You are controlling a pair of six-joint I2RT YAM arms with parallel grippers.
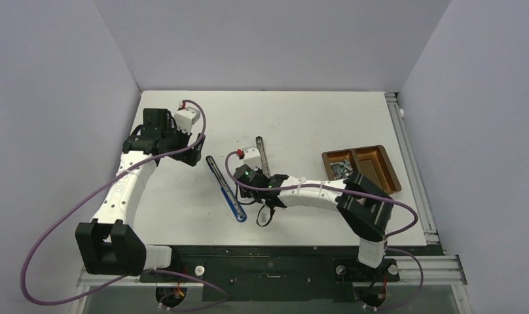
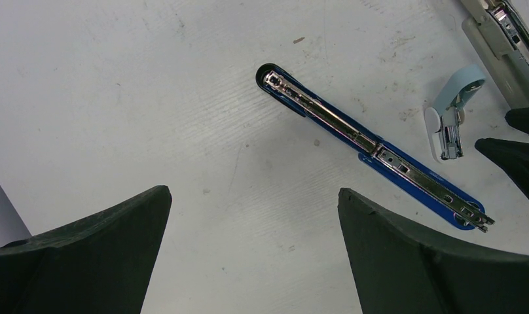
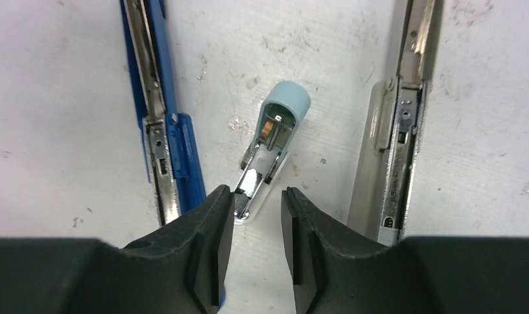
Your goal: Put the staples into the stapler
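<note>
A long blue stapler (image 1: 226, 190), opened out flat with its metal channel showing, lies left of centre. A longer grey stapler (image 3: 373, 183), also opened out, lies right of it. Between them is a small light-blue stapler (image 3: 285, 98), opened up. My right gripper hangs over the lower end of this small one, its fingers parted with no object visibly held. At the back left, my left gripper stands open above bare table, nothing between its fingers. The right arm hides part of the middle in the top view.
A brown two-compartment tray (image 1: 383, 176) with small grey pieces in its left compartment sits at the right, partly behind the right arm. The back of the white table (image 1: 314, 114) is clear, as is the area left of the blue stapler. Walls bound both sides.
</note>
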